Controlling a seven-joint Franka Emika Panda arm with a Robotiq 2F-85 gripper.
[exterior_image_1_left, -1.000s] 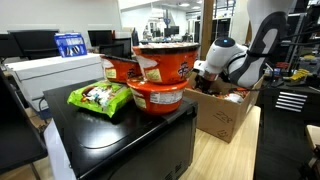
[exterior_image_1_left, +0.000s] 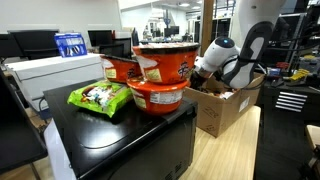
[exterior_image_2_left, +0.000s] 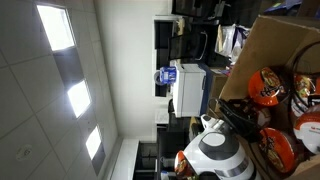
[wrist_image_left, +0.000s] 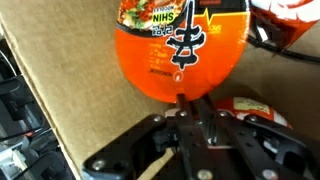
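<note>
A round noodle cup (wrist_image_left: 180, 62) with an orange-red lid and black lettering lies in the upper middle of the wrist view. The dark fingertips of my gripper are at its lower edge, close together, and whether they touch the lid is unclear. Nothing can be made out between them. In exterior view 2 my gripper (exterior_image_2_left: 240, 118) reaches down inside the cardboard box (exterior_image_2_left: 262, 40), among several red cups, one of them a red-lidded cup (exterior_image_2_left: 265, 86). Exterior view 1 shows the white arm (exterior_image_1_left: 222, 47) bent over the box (exterior_image_1_left: 222, 112); the gripper is hidden there.
Beside the cup in the wrist view lies another red and white package (wrist_image_left: 250, 108). The box wall (wrist_image_left: 60, 60) runs close on the left. A black cabinet (exterior_image_1_left: 115, 135) carries stacked red bowls (exterior_image_1_left: 160, 97) and a green packet (exterior_image_1_left: 100, 96).
The white arm has swung slightly to the left over the box. The box and the things on the cabinet have not moved.
</note>
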